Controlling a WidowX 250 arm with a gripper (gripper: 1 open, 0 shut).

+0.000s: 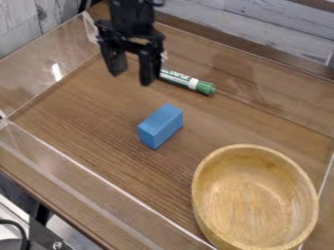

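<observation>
My gripper (131, 57) is at the top of the view, dark and blurred, with its two black fingers spread open over the back of the table. A blue block (160, 126) lies on the wooden table below and to the right of it, apart from the fingers. A green cylinder with a white label (187, 81) lies just right of the gripper, partly behind it.
A large yellow oval bowl (255, 195) fills the lower right. The wooden table (78, 127) is clear at the left, with clear low walls along its edges. Dark cables show at the lower left corner.
</observation>
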